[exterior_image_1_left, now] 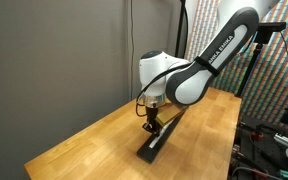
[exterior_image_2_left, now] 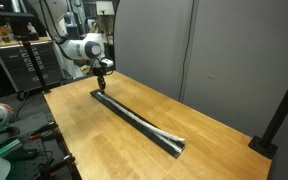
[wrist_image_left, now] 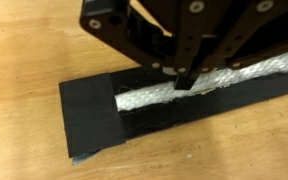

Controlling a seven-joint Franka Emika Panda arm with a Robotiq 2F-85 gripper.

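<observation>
A long black strip (exterior_image_2_left: 134, 120) lies flat on the wooden table, with a white braided rope (wrist_image_left: 149, 96) running along its middle. Its near end (wrist_image_left: 89, 115) shows as a bare black block in the wrist view, where the rope stops short. My gripper is shut, its fingertips pointing down at the rope close to that end. Whether the tips touch the rope or pinch any of it is not clear. In exterior view 2 the gripper (exterior_image_2_left: 102, 88) sits low over the far left end of the strip, and in exterior view 1 the arm hides most of the strip (exterior_image_1_left: 156, 145).
Bare wooden table (exterior_image_2_left: 89, 140) spreads on both sides of the strip. A grey wall panel (exterior_image_2_left: 209, 60) stands behind the table, and a dark post (exterior_image_2_left: 276, 105) rises at the right edge in exterior view 2.
</observation>
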